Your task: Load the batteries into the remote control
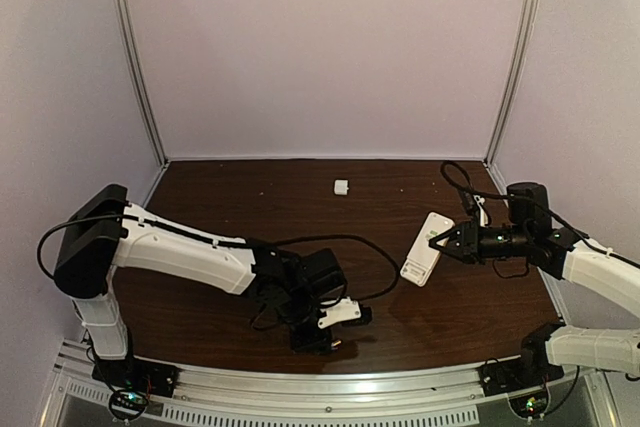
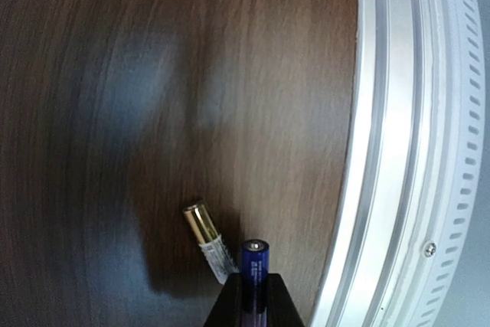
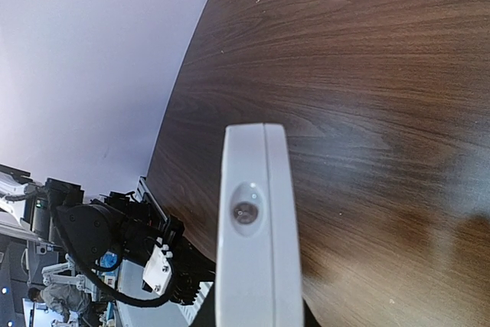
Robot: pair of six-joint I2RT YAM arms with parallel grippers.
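My left gripper is shut on a blue battery point(image 2: 255, 262), held upright low over the table's front edge. A gold-topped battery point(image 2: 210, 239) lies on the wood just beside it; in the top view these are mostly hidden under the left wrist. My right gripper point(image 1: 440, 244) is shut on the white remote control point(image 1: 420, 263), which fills the middle of the right wrist view point(image 3: 260, 227), seen end-on along its side.
A small white piece point(image 1: 341, 187) lies at the back middle of the table point(image 1: 230, 187). A metal rail point(image 2: 360, 189) runs along the front edge. The back of the table is mostly clear.
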